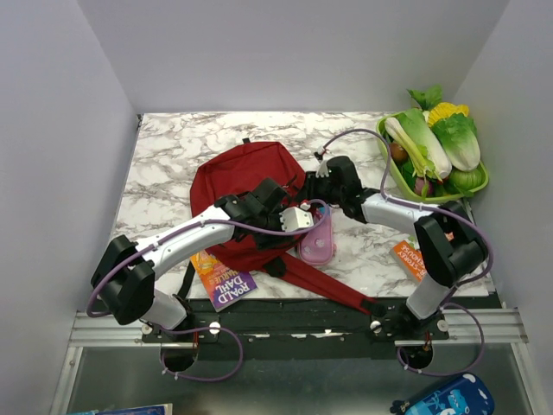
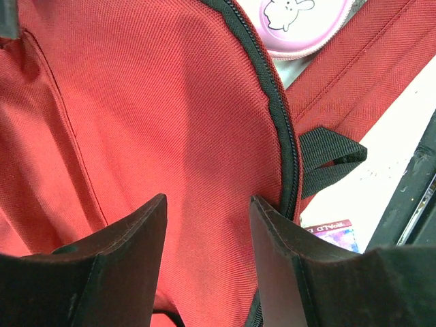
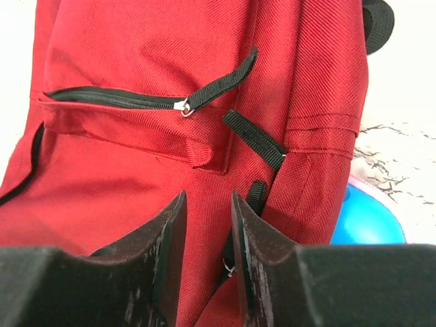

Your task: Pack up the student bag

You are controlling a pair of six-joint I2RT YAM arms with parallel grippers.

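Note:
The red bag (image 1: 238, 173) lies spread on the marbled table, its dark zipper edge (image 2: 276, 102) running beside my left gripper. That gripper is partly open over the red cloth, with its right finger by the zipper edge. My right gripper is partly open, with a narrower gap, above the bag's inner side near a zipped pocket (image 3: 122, 99) and black straps. Neither shows anything gripped. A pink case (image 1: 320, 248) with a bunny drawing lies at the bag's right side, partly hidden by it.
A Roald Dahl book (image 1: 226, 290) lies at the bag's front left, and an orange book (image 1: 409, 259) at the right, partly behind my right arm. The green vegetable basket (image 1: 482, 186) fills the back right corner. A blue pouch (image 1: 449, 398) is at the lower right.

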